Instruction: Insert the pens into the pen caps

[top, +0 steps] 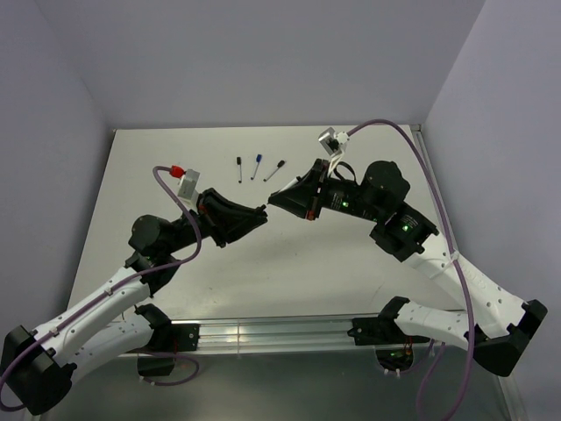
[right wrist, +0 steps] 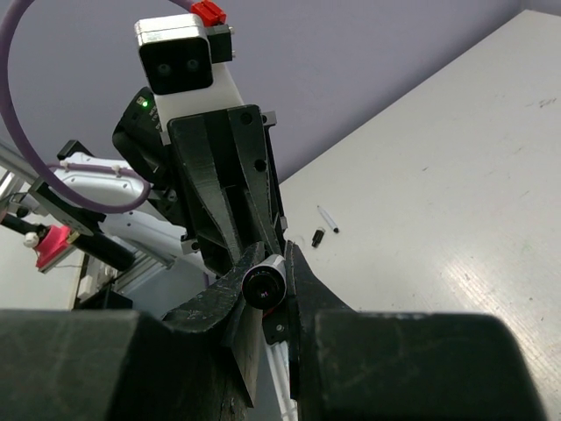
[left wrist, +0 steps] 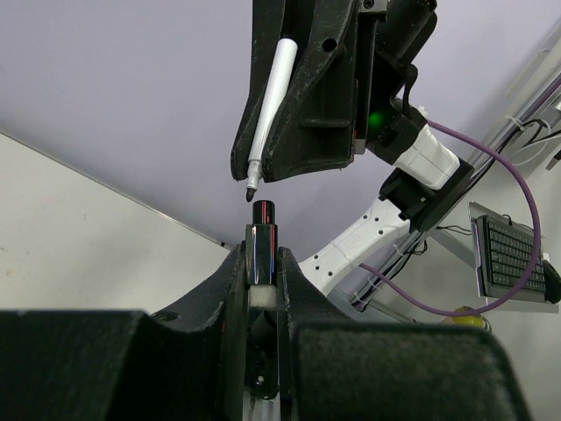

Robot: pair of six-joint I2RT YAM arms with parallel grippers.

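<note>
In the left wrist view a black pen cap (left wrist: pixel 263 237) stands upright, with my left gripper shut on it. Above it, my right gripper is shut on a white pen (left wrist: pixel 274 92) that hangs tilted, its black tip down. That tip appears slightly above and left of the cap's upper end, apart from it. The right wrist view shows the pen end-on, its dark butt facing the camera. From above, the left gripper (top: pixel 266 213) and right gripper (top: pixel 271 198) almost meet over the table, hiding most of cap and pen.
Three pens lie towards the back of the white table (top: pixel 193 272): a black-ended pen (top: pixel 239 169), a blue-ended pen (top: pixel 257 167) and a slanted black-ended pen (top: pixel 275 170). Bare table surrounds them. Grey walls rise at the back and sides.
</note>
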